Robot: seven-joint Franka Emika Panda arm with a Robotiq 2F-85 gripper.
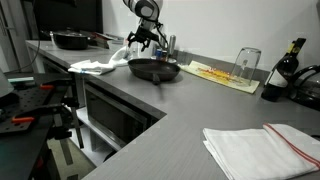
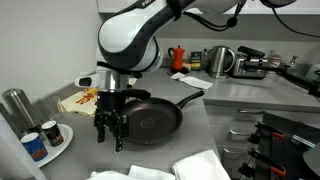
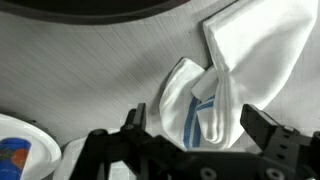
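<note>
My gripper is open, its two dark fingers spread apart with nothing held between them. Below it in the wrist view lies a crumpled white cloth [image 3: 240,75] with a blue stripe. From the second exterior view, the gripper [image 2: 110,138] points down beside the black pan [image 2: 152,122], above the near part of the counter. White cloth [image 2: 202,166] shows at that view's bottom edge. Across the counter in the first exterior view, the gripper [image 1: 146,43] hangs above and behind the pan [image 1: 154,70], with the white cloth [image 1: 92,67] to its left.
A blue can [image 2: 35,147] and a dark cup [image 2: 53,133] stand on a white plate close to the arm. Another white cloth [image 1: 262,150] lies flat at the near right of the counter. Bare counter [image 1: 190,100] stretches between that cloth and the pan.
</note>
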